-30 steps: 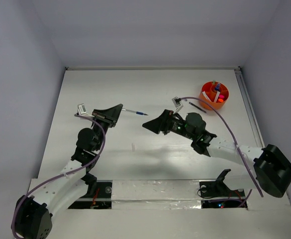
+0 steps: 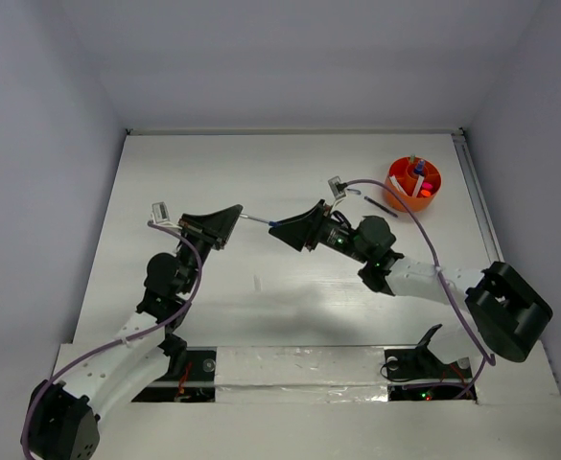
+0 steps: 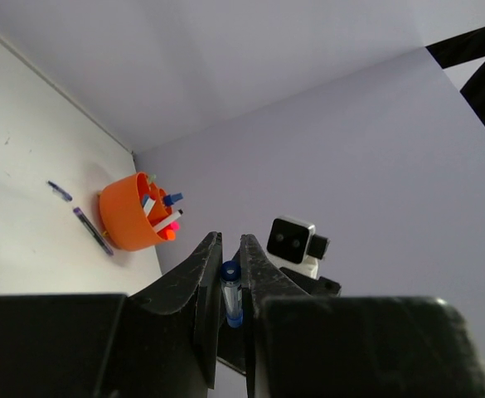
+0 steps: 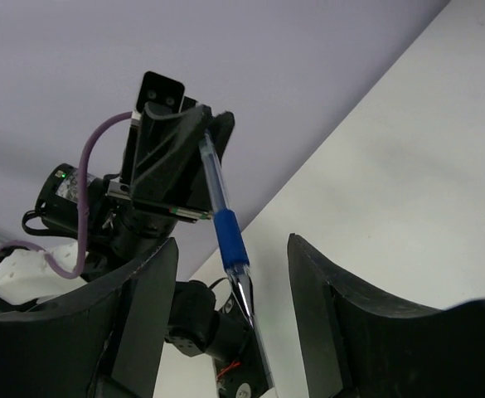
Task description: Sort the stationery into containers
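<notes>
A silver pen with a blue grip is held horizontally by my shut left gripper point(image 2: 233, 216) at one end, seen end-on between its fingers in the left wrist view. My right gripper point(image 2: 284, 232) stands open around the pen's other end, its fingers apart on either side in the right wrist view. The orange divided container point(image 3: 126, 217) at the back right holds several markers and pens. Beside it on the white table lie a dark purple pen point(image 3: 92, 230) and a smaller blue pen point(image 3: 60, 191).
Grey walls point(image 2: 280, 67) enclose the white table point(image 2: 175, 163). The left and middle of the tabletop are clear apart from my arms. The orange container sits near the right edge, behind the right arm.
My right gripper has moved left and up to the pen's free end. The left gripper, with the pen, has shifted slightly right and down in the top view.
</notes>
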